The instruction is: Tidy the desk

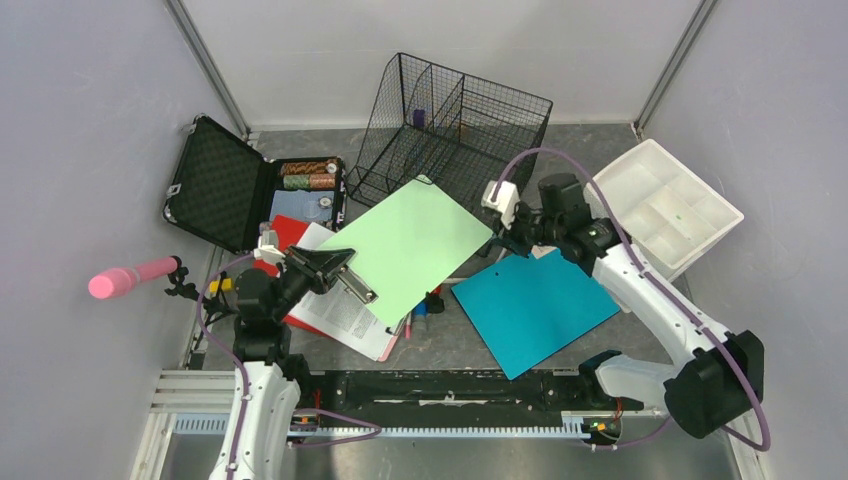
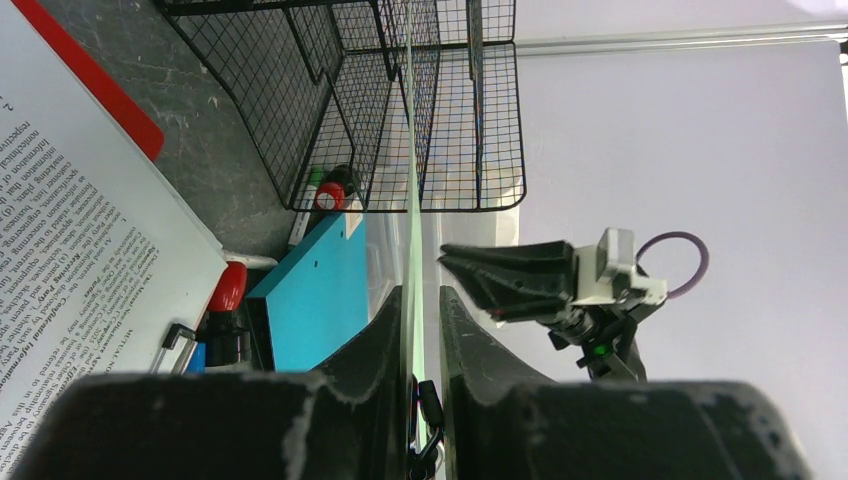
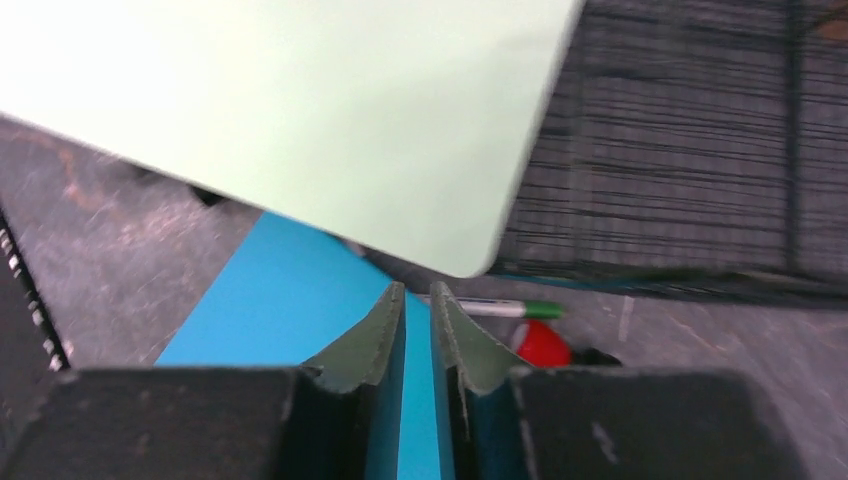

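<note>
My left gripper (image 1: pixel 348 262) is shut on the clip end of a light green clipboard (image 1: pixel 415 245), which hangs tilted over the middle of the desk. Seen from the left wrist, the clipboard (image 2: pixel 415 220) runs edge-on between the fingers. Close to the clipboard's right corner is my right gripper (image 1: pixel 503 243), its fingers apart by a narrow gap. Only background shows between its fingers, and the clipboard (image 3: pixel 330 110) lies ahead of them, apart. A blue board (image 1: pixel 535 305) rests flat on the desk. Behind the clipboard stands a black wire rack (image 1: pixel 470 120) with dividers.
Printed papers (image 1: pixel 345 315) and a red folder (image 1: pixel 290 232) lie under the left arm. An open black case (image 1: pixel 215 185) sits at the back left, a white compartment tray (image 1: pixel 690 215) at the right. A marker (image 3: pixel 505 307) lies by the rack's front.
</note>
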